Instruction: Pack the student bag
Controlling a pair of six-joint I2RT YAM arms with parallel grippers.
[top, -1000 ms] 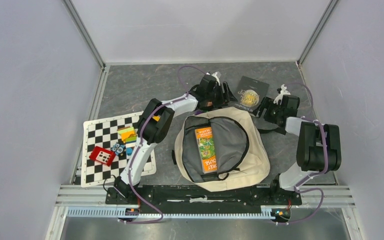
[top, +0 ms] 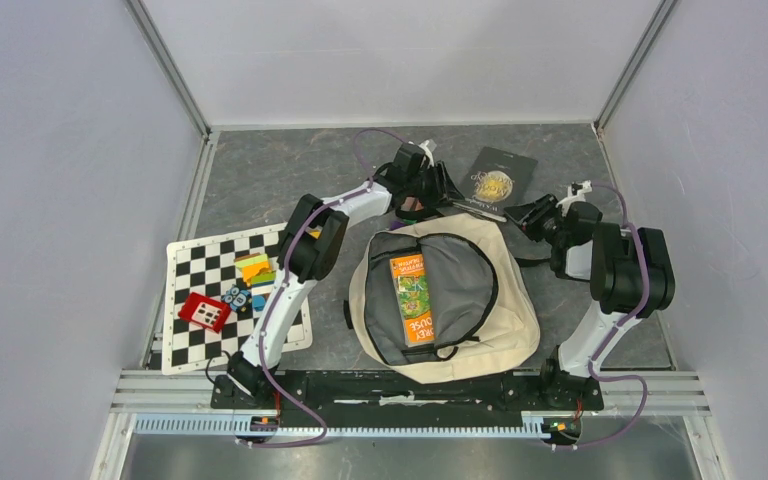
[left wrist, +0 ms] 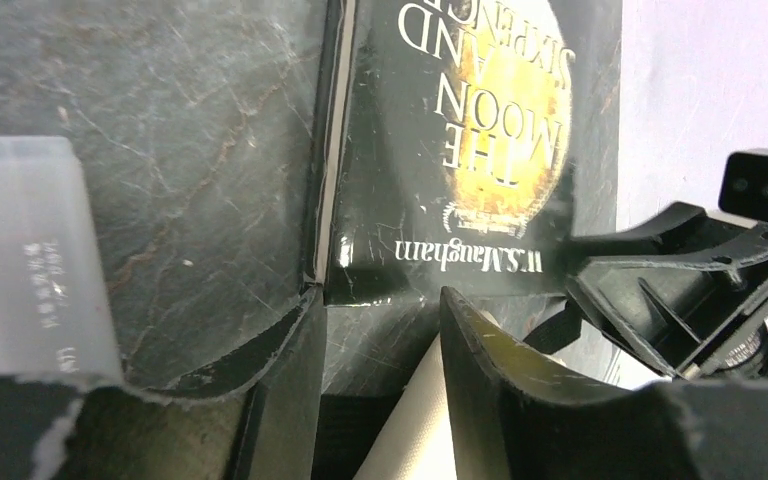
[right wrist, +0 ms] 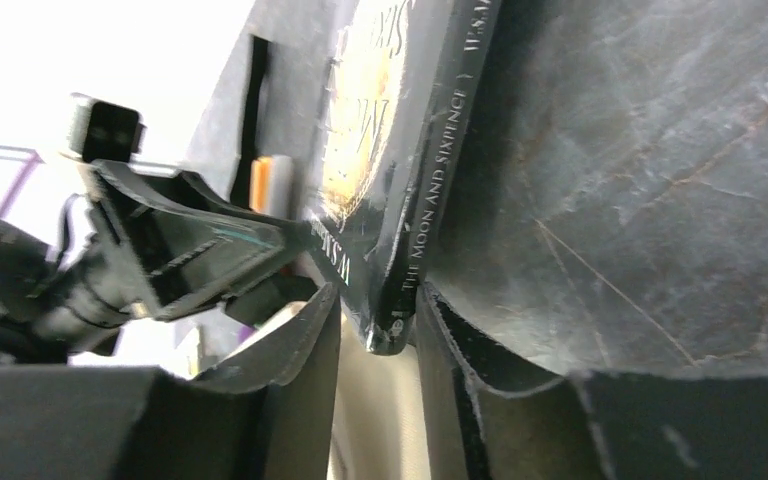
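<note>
A black book, The Moon and Sixpence (top: 490,175), lies above the open cream-and-grey bag (top: 515,320), which holds an orange book (top: 410,300). My left gripper is part open, fingertips at the book's lower edge near its page side. From the other side, my right gripper is also part open, with the spine's end between or just beside its fingertips; whether it grips is unclear. In the left wrist view the right gripper touches or nearly touches the book's corner.
A checkered board (top: 195,340) with a red case (top: 205,310) and small colourful items lies at the left. A translucent plastic item (left wrist: 30,250) lies beside the book. White walls border the table, and bare surface shows at the back left.
My right gripper's fingertips have shifted slightly up and to the left, and the gripper has turned at the book's near edge. The book has shifted slightly upward; the left arm has barely moved.
</note>
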